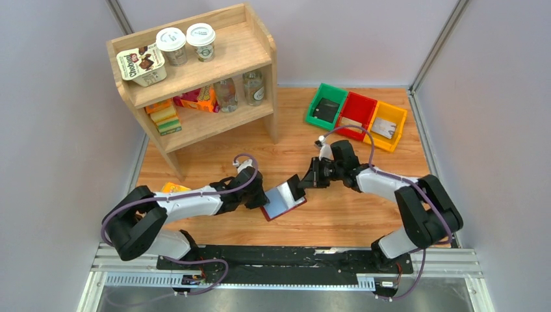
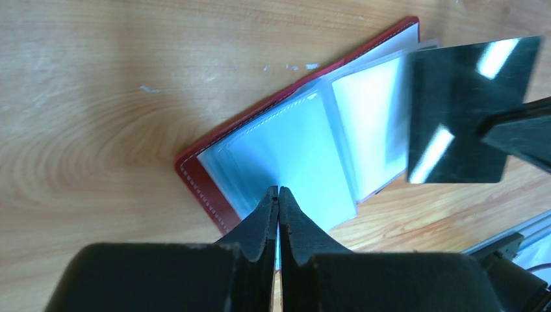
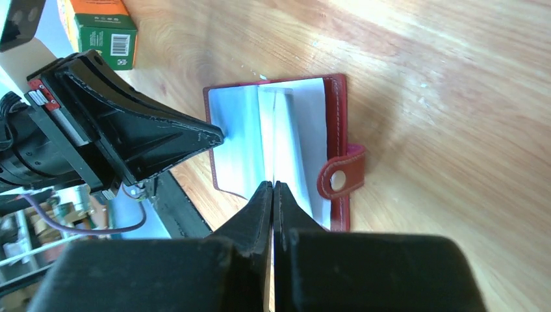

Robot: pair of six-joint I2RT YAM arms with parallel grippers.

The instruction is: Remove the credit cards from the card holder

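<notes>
The card holder (image 1: 275, 203), dark red with clear sleeves, lies open on the table between my arms. A black card (image 2: 471, 110) is raised off the sleeves, pinched at one edge in my right gripper (image 1: 301, 184). In the right wrist view the card is nearly edge-on above the tips of the right gripper, showing only as a thin line. My left gripper is shut with nothing between its fingers, its tips at the blue-looking sleeve (image 2: 286, 156) on the left part of the holder. A strap with a snap (image 3: 342, 174) sticks out from one side.
Green (image 1: 314, 119), red (image 1: 361, 100) and yellow (image 1: 399, 123) bins stand at the back right with flat items inside. A wooden shelf (image 1: 195, 84) fills the back left. An orange box (image 1: 174, 187) lies behind the left arm. The front right table is clear.
</notes>
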